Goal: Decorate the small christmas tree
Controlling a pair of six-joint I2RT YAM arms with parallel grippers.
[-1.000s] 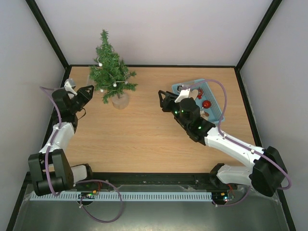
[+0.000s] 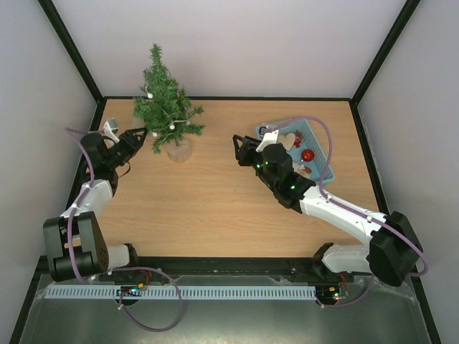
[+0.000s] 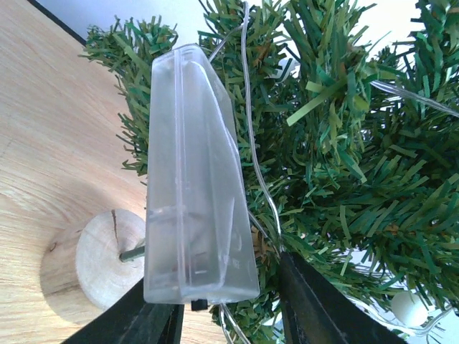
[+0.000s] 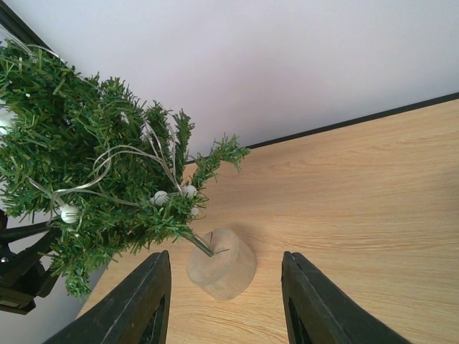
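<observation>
The small green Christmas tree (image 2: pixel 161 100) stands at the back left on a round wooden base (image 2: pixel 179 150), strung with a clear wire and small white balls (image 4: pixel 69 213). My left gripper (image 2: pixel 145 130) is at its left side, with its fingers (image 3: pixel 305 304) part open among the branches. A translucent plastic case (image 3: pixel 193 179) hides one fingertip in the left wrist view; whether the fingers touch it I cannot tell. Over the middle of the table my right gripper is open and empty, well right of the tree.
A light-blue basket (image 2: pixel 326 172) with red and pale ornaments, including a red ball (image 2: pixel 308 155), sits at the right, partly under my right arm. Bare table (image 2: pixel 201 208) lies between the arms. Walls close off the back and sides.
My left gripper has shifted a little to the right, up against the tree. The right one has drifted slightly left. Tree and basket stand where they were.
</observation>
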